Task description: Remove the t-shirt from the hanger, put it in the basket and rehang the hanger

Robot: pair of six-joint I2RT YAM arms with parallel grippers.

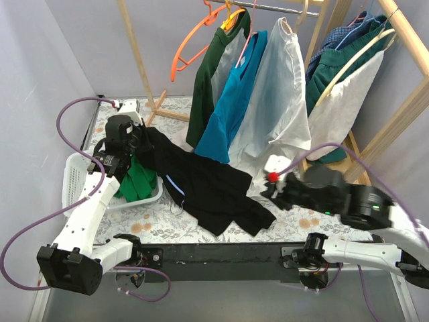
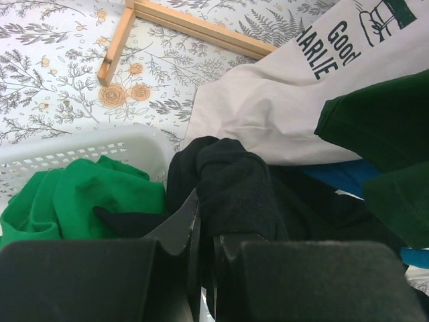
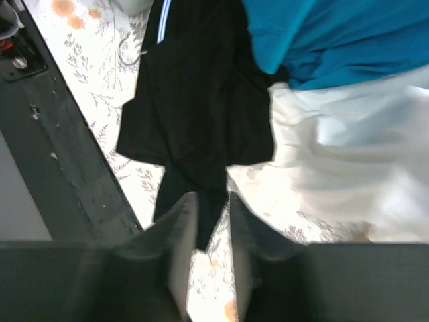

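Note:
A black t-shirt point(image 1: 204, 176) lies stretched across the table, from the white basket toward the table's front edge. Its upper left end is bunched in my left gripper, which is shut on the black cloth beside the basket. A light blue hanger point(image 1: 175, 185) shows as a short strip lying along the shirt, with its hook out to the side; in the right wrist view the hanger point(image 3: 163, 20) is at the top. My right gripper is part open above the shirt's far end, blurred, with no cloth visibly held.
The white basket point(image 1: 153, 199) on the left holds green cloth point(image 1: 137, 180). Overhead, a wooden rack carries a teal shirt point(image 1: 231, 100), a white garment point(image 1: 275, 94), a dark green one and an empty orange hanger point(image 1: 194, 33). The front right tabletop is mostly bare.

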